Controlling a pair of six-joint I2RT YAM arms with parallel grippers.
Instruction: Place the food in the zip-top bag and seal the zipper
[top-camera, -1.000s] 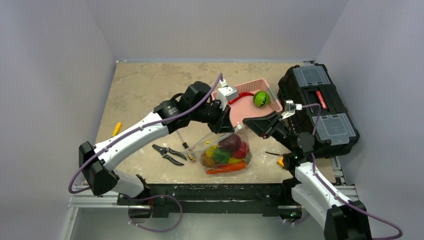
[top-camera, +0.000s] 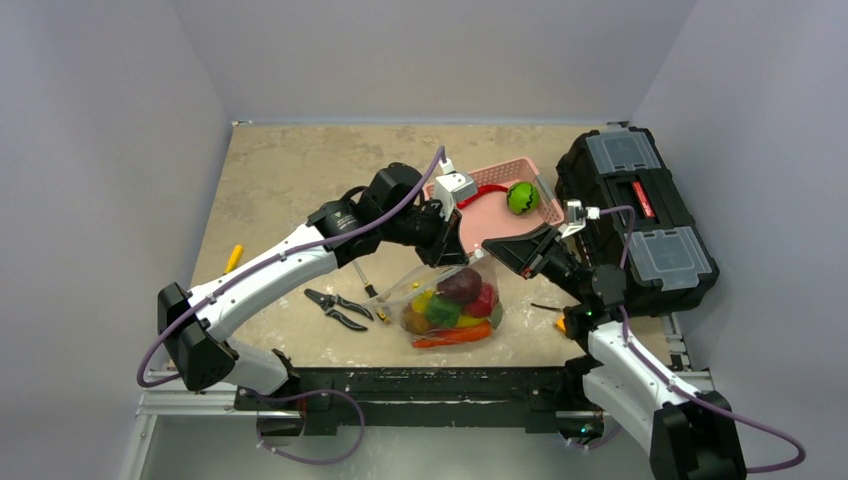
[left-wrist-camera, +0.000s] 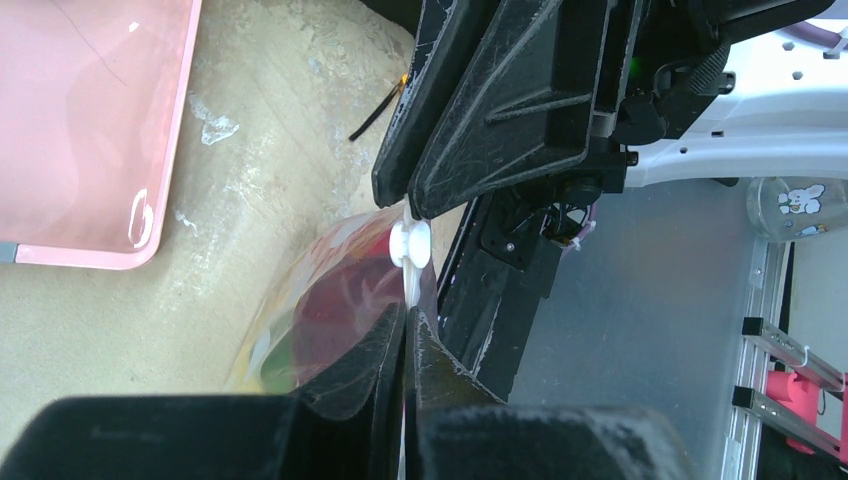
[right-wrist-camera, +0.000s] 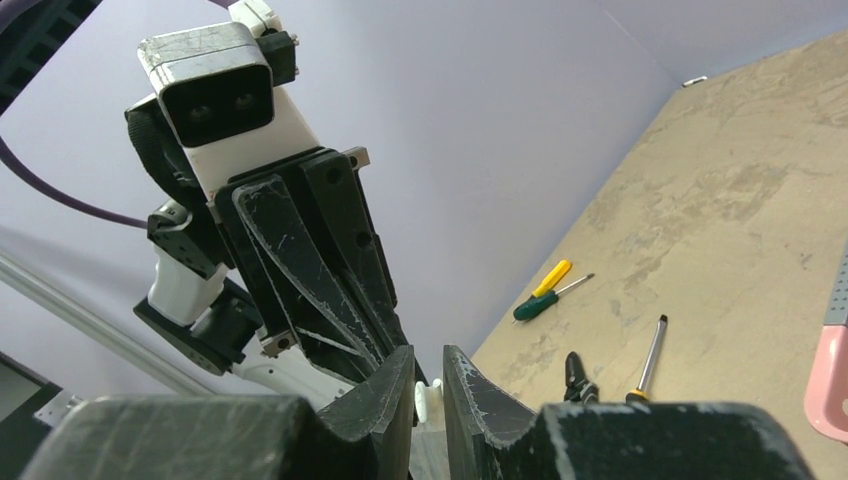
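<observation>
The clear zip bag stands below the grippers, filled with a purple piece, a red piece, a green piece, a yellow piece and an orange carrot. In the left wrist view, my left gripper is shut on the bag's top edge. The white zipper slider sits on that edge, between the two grippers. My right gripper is close beside the slider at the edge's end, its fingers slightly apart. In the right wrist view, the slider appears in the gap between the right fingers; firm contact cannot be made out.
A pink basket behind holds a small watermelon and a red item. A black toolbox stands at right. Pliers and a screwdriver lie left of the bag. The back left table is clear.
My right gripper has shifted slightly left, closer to the slider. The left gripper and the filled bag have stayed where they were.
</observation>
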